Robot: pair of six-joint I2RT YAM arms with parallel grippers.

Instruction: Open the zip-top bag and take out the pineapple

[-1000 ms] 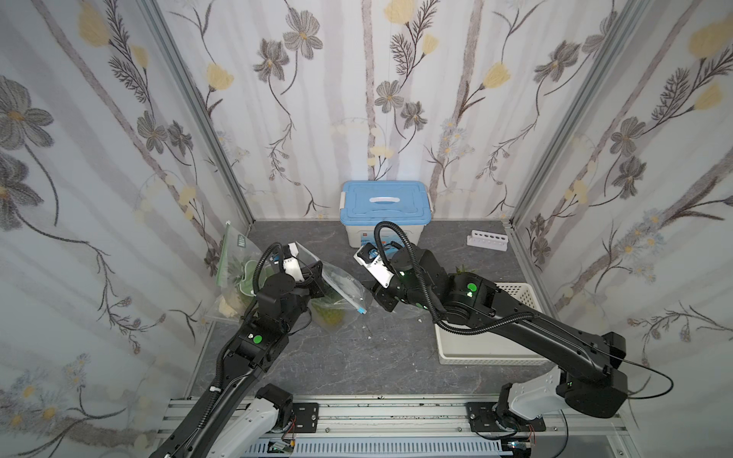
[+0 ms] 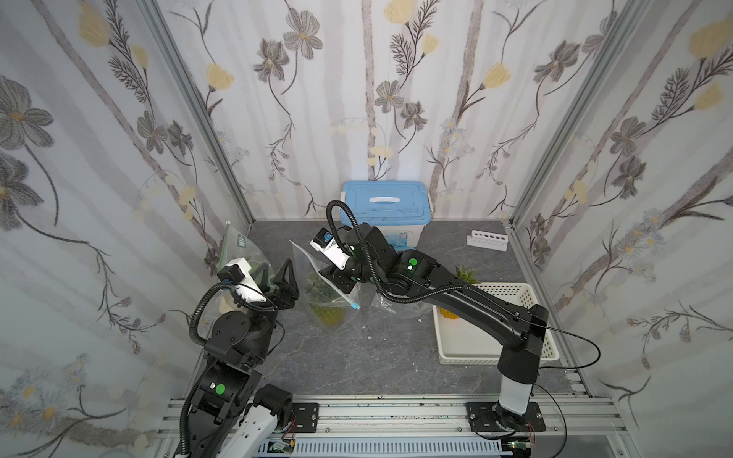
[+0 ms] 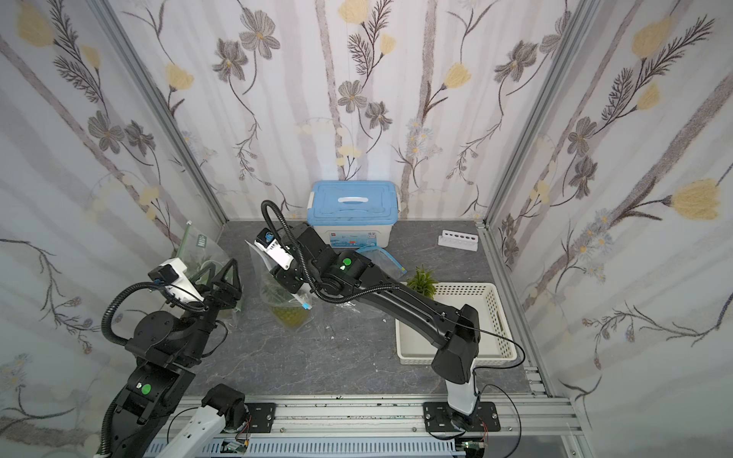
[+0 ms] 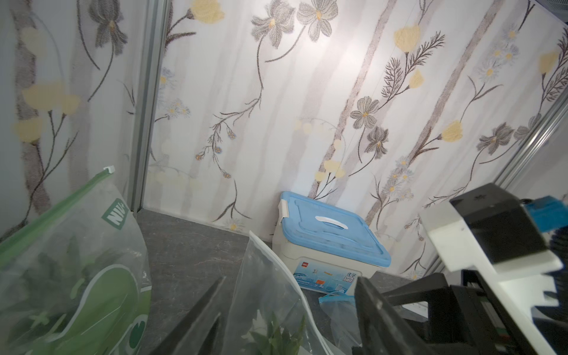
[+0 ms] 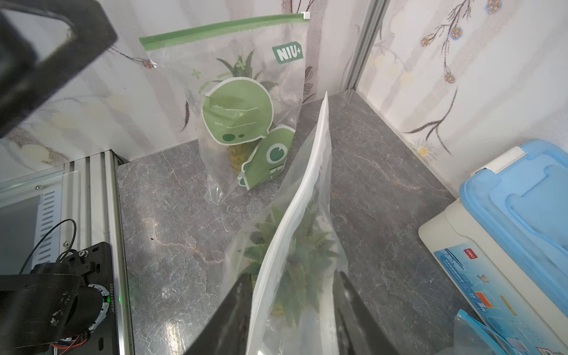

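A clear zip bag [image 5: 290, 266] with a pineapple inside stands in the middle left, its zip edge upright. My right gripper is open around that edge at the near end. My left gripper is apart from this bag, just left of it in the top views, its fingers part open with nothing seen held. A second bag with a green zip [image 5: 248, 118], also holding a pineapple, stands at the far left.
A blue-lidded box [image 2: 385, 200] is at the back. A white basket [image 3: 496, 320] with a plant lies right, under my right arm. Another bag and a white block [image 3: 458, 239] lie behind. The front middle is clear.
My left gripper has pulled back leftward, away from the bag. My right gripper has moved left and up over the bag's zip edge, which now stands more upright.
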